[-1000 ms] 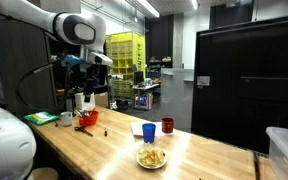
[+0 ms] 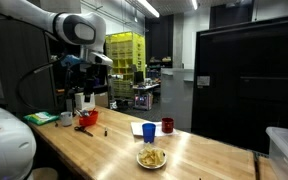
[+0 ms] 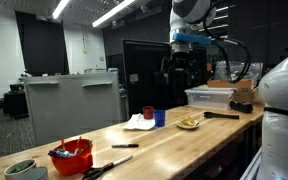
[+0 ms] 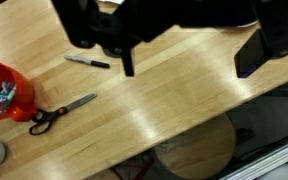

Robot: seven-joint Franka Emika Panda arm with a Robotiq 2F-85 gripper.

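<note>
High above the wooden table, my gripper stands open, its two dark fingers wide apart and only bare tabletop below the gap. A plate of yellowish food rests near the table's middle. Behind it are a blue cup and a red cup. At the table's other end sits a red basket holding several small items. Scissors with black handles lie beside the basket, and a dark marker lies apart from them. Nothing touches the fingers.
A white cloth or paper lies by the blue cup. A grey cup stands near the basket. A clear bin is at the far end, with a dark long-handled tool nearby. Between marker and plate, the tabletop is clear.
</note>
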